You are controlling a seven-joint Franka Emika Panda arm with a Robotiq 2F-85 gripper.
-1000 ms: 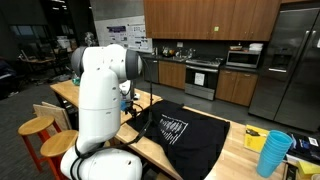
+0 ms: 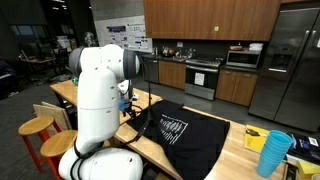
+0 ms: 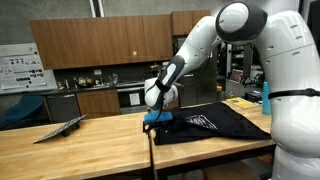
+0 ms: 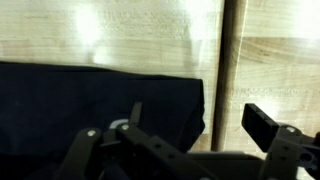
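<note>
A black cloth (image 2: pixel 200 140) with a pale print (image 2: pixel 172 130), perhaps a shirt, lies spread over the wooden table. Its corner (image 4: pixel 185 95) reaches toward the gap between two tabletops in the wrist view. My gripper stands open above that corner, its left finger (image 4: pixel 132 132) over the cloth and its right finger (image 4: pixel 262 126) over bare wood past the gap. In exterior view 2 the gripper (image 3: pixel 150 124) is low, at the near left end of the cloth (image 3: pixel 215 122). Whether the fingertips touch anything cannot be told.
Blue cups (image 2: pixel 273 153) and a yellow item (image 2: pixel 256 137) stand at the table's right end. A dark flat object (image 3: pixel 70 113) sits on the left tabletop (image 3: pixel 70 145). Stools (image 2: pixel 37 124) stand left of the arm. Bare wood lies beyond the cloth's edge.
</note>
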